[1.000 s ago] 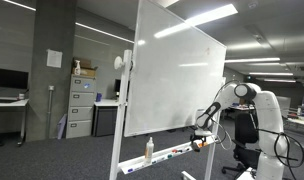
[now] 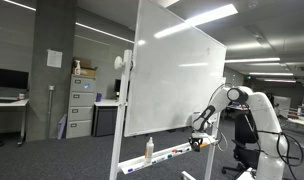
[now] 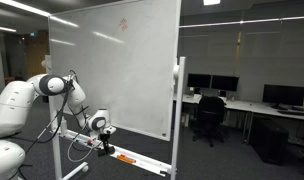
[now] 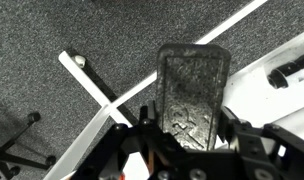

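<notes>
A dark, rectangular block like a whiteboard eraser (image 4: 192, 90) fills the middle of the wrist view, its lower part between the fingers of my gripper. The fingers stand apart on either side of it; whether they press on it cannot be told. In exterior view 2 my gripper (image 3: 104, 148) points down at the tray (image 3: 144, 160) under the whiteboard (image 3: 117, 70). Exterior view 1 shows the gripper (image 2: 197, 143) low at the tray's right end, too small to make out its fingers.
A bottle (image 2: 149, 150) stands at the tray's left end, and small coloured items lie along the tray. An orange item (image 3: 125, 158) lies just right of the gripper. In the wrist view a black cylindrical item (image 4: 284, 75) rests on the tray. The whiteboard's frame posts stand close by.
The arm's wrist has dropped slightly at the right end of the tray. The bottle and the other tray items look unmoved.
</notes>
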